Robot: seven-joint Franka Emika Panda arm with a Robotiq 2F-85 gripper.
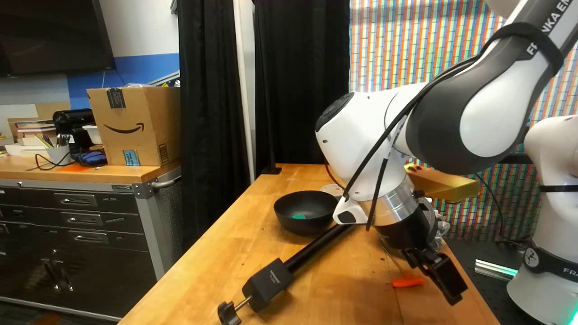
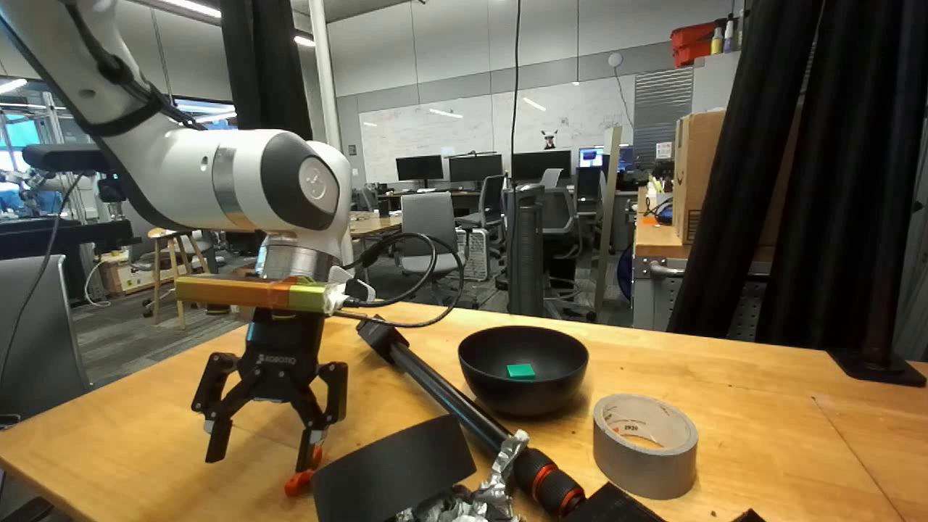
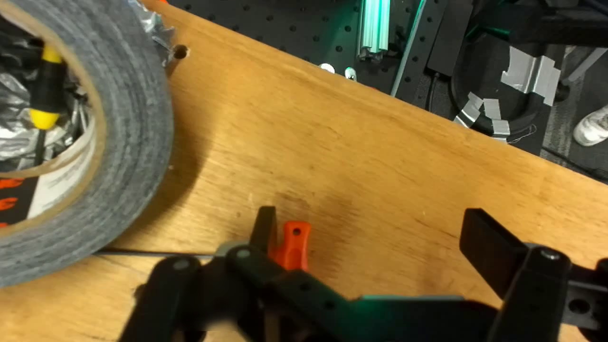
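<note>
My gripper [image 2: 261, 454] points down over the table with its two fingers spread and only air between them. An orange-handled tool [image 1: 407, 281] lies on the wood, its thin shaft running away from the handle. In exterior view 2 the orange handle [image 2: 300, 481] shows close to the fingertip on the right. From the wrist view, the handle [image 3: 294, 245] appears just inside the left finger, below the gap. The shaft runs left toward a large tape roll [image 3: 137, 114] that holds crumpled foil and a yellow-black screwdriver [image 3: 48, 85].
A black bowl [image 2: 522, 402] holds a green piece [image 2: 521, 371]. Near it are a grey tape roll [image 2: 644, 474] and a long black clamp bar [image 1: 319, 246]. Crumpled foil [image 2: 500, 478] lies nearby. The table edge [image 3: 353, 85] runs close by; wood right of the handle is clear.
</note>
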